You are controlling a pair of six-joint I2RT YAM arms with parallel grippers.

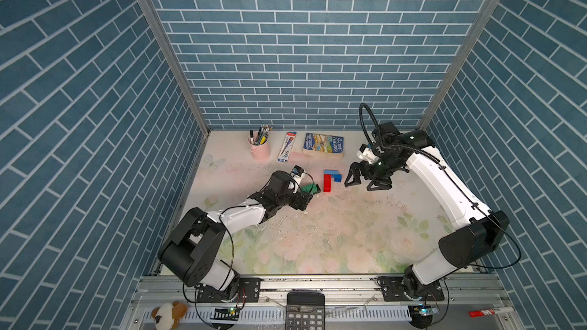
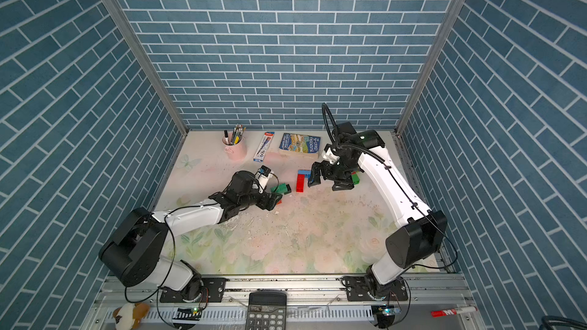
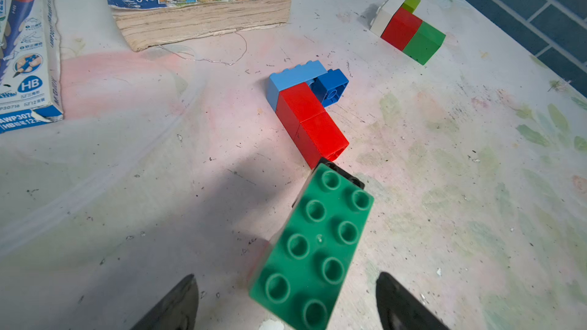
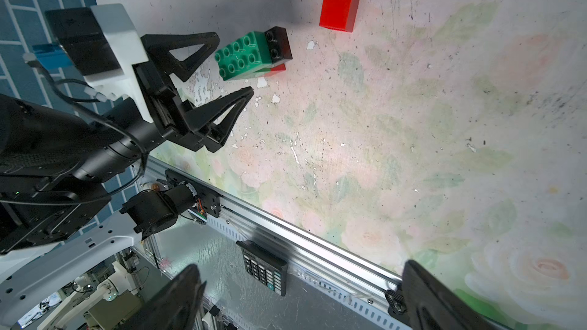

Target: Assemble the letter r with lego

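Note:
The part-built letter lies on the table: two red bricks in a line, a light blue brick across their far end and a dark blue brick at its right. Closer to the left arm is a green brick with a black brick at its end and some red showing low down. My left gripper is open around the green brick, with gaps visible on both sides. To the right of the letter, my right gripper hangs open and empty above the table.
A cluster of white, red, green and lime bricks lies to the right, partly behind the right arm. At the back are a pink pen cup, a pencil box and a book. The front of the table is clear.

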